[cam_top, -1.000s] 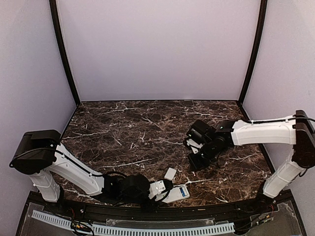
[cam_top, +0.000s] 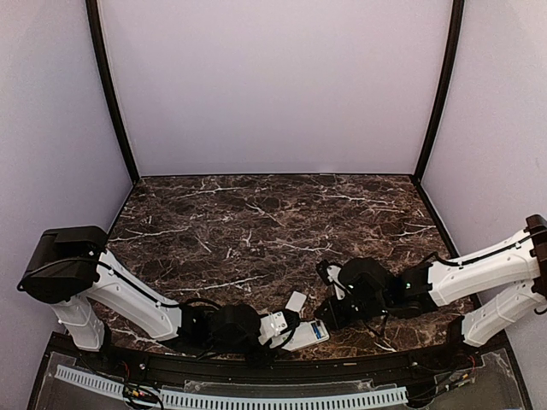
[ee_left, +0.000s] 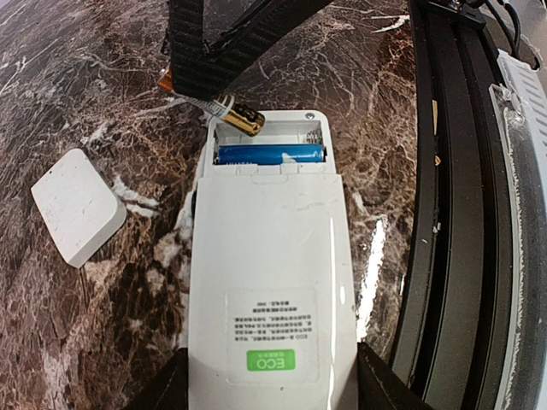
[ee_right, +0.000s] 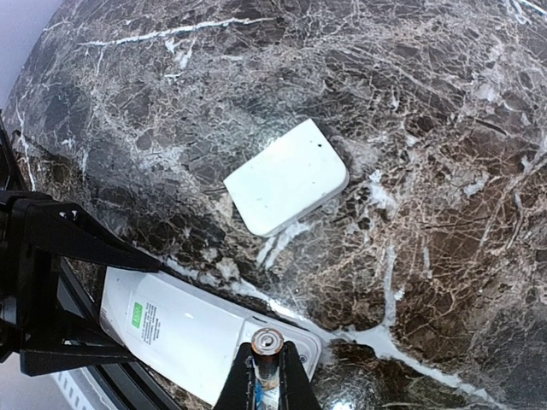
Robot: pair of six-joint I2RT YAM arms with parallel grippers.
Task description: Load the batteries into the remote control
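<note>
My left gripper is shut on the white remote, its back face up and its battery bay uncovered. A blue battery lies across the bay. Above the empty slot, a second battery, orange and black with a gold end, is tilted, its gold end at the slot's left side and the orange end raised. My right gripper has its fingers either side of this battery, close to it; whether they press on it I cannot tell. The battery cover, a white piece, lies on the table apart from the remote.
The dark table edge and rail run close along the remote's front side. Beyond the arms, the marbled tabletop is clear.
Over the last second my right arm came to the left and toward the front, to the remote's battery bay. The left arm and remote look still.
</note>
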